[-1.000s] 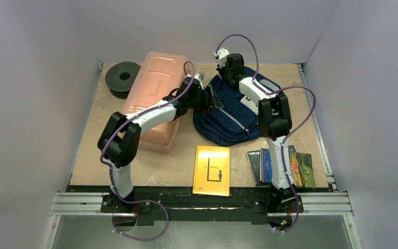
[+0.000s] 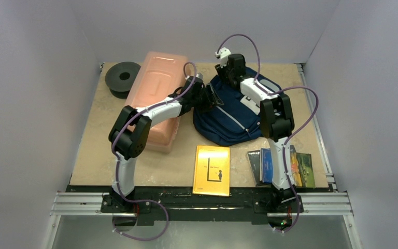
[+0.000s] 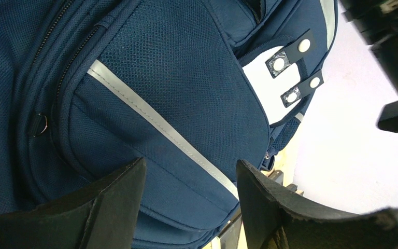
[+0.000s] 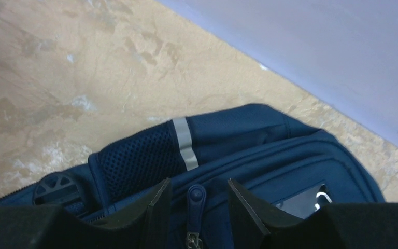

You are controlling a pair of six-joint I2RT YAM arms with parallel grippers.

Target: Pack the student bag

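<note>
The navy backpack (image 2: pixel 223 127) lies flat at the centre right, with grey reflective strips, zips and a white patch in the left wrist view. My left gripper hangs open above its left part, fabric and a reflective strip (image 3: pixel 160 124) beneath. My right gripper is open over the bag's upper edge, by a strap tab with a zip pull (image 4: pixel 195 212). A yellow book (image 2: pixel 211 170) lies below the bag, and several more books (image 2: pixel 304 168) lie at the lower right, partly under the right arm.
A pink plastic bin (image 2: pixel 153 78) stands left of the bag, under my left arm. A black round spool-like object (image 2: pixel 119 78) sits at the back left. Bare table shows at the front left and behind the bag in the right wrist view. Walls enclose the sides and back.
My left arm has shifted slightly to the right over the past second. My right arm has moved slightly right. The bag looks much the same.
</note>
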